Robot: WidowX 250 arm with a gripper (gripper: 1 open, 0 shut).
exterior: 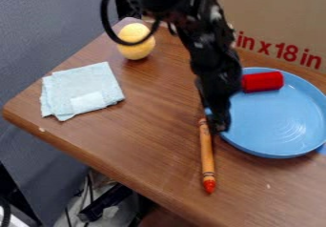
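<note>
The black arm comes down from the top centre, its gripper [216,116] low at the left rim of a blue plate [280,121]; whether it is open or shut is hard to make out. A red cylindrical object [262,81] lies on the plate's far part. An orange crayon-like stick [207,160] with a red tip lies on the wooden table below the gripper, its upper end near or behind it.
A folded light cloth [79,92] lies at the left of the table [128,145]. A yellow ball [135,42] sits at the back left. A cardboard box [268,26] stands behind the plate.
</note>
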